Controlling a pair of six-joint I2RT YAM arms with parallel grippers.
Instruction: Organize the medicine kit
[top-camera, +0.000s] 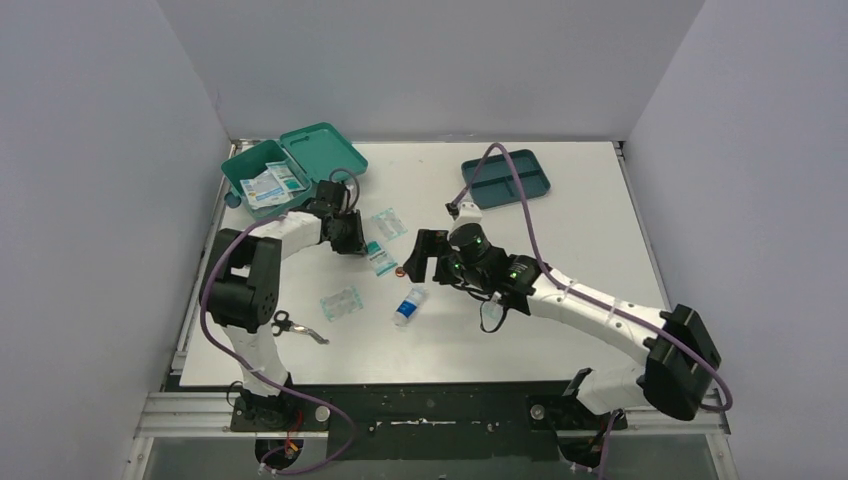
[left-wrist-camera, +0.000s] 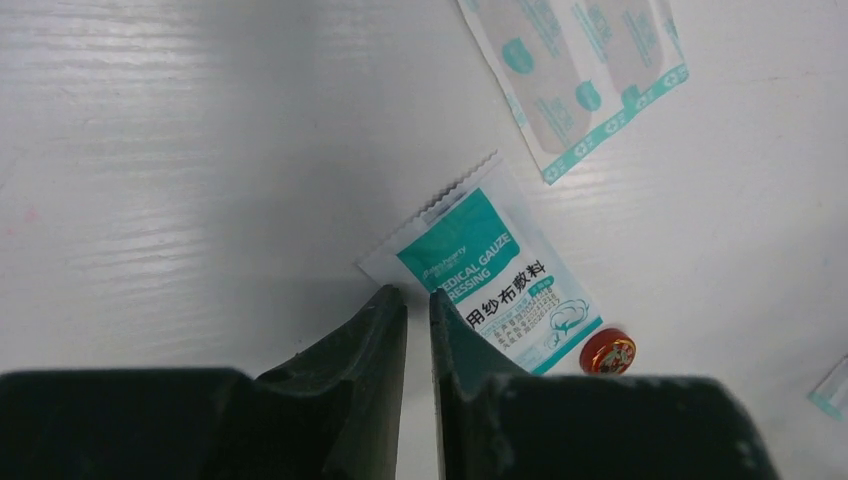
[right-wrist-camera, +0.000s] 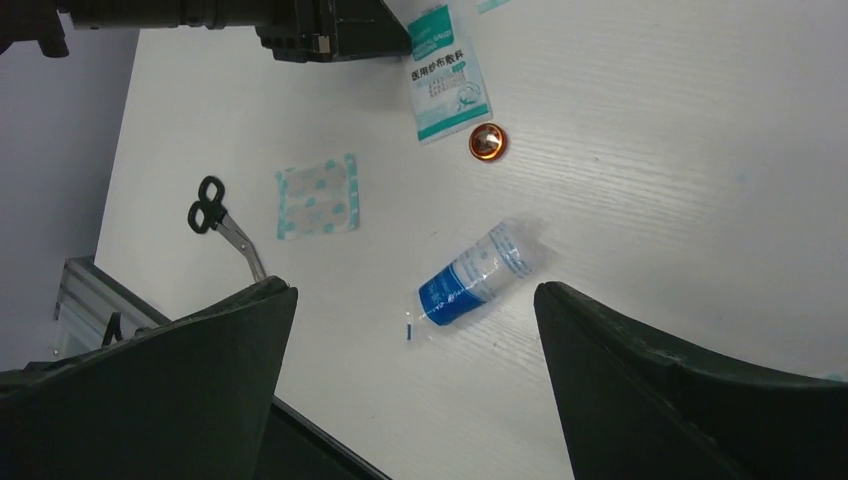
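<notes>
A teal-and-white medical gauze packet (left-wrist-camera: 500, 280) lies on the table, with my left gripper at its edge. The left fingers are closed to a narrow gap, and nothing clear shows between the fingertips. My right gripper hangs open and empty right of the packet; below it, in the right wrist view, lies a bagged blue-and-white bottle (right-wrist-camera: 475, 275). A small red-brown round item (left-wrist-camera: 607, 352) sits against or beside the packet's corner. The open green kit box (top-camera: 240, 165) stands at the back left with packets inside, its lid (top-camera: 325, 150) laid to the right.
Two patterned clear packets lie flat, one behind the gauze (top-camera: 388, 224), one in front (top-camera: 341, 303). Scissors (top-camera: 300, 327) rest near the left arm. A divided dark tray (top-camera: 505, 180) stands at the back right. The table's right side is otherwise clear.
</notes>
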